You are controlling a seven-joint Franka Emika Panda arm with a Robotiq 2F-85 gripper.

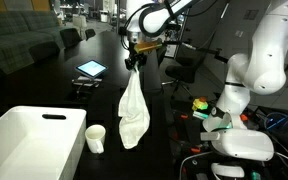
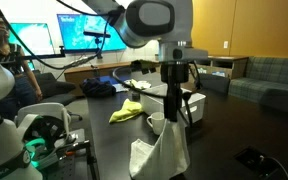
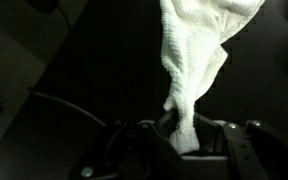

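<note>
A white cloth [image 1: 134, 112] hangs from my gripper [image 1: 134, 66], pinched at its upper corner, and its lower end rests on the dark table. In exterior view 2 the cloth [image 2: 164, 148] drapes below the gripper [image 2: 176, 108]. Close up in the wrist view, the cloth [image 3: 189, 60] runs bunched into the gripper, which is shut on it; the fingertips are dark and hard to make out.
A white mug [image 1: 95, 138] stands left of the cloth, beside a large white box [image 1: 34, 140]. Behind lies a tablet [image 1: 91, 69]. In exterior view 2 a yellow cloth [image 2: 126, 111] lies near the mug. Table right of the box's far end is mostly clear.
</note>
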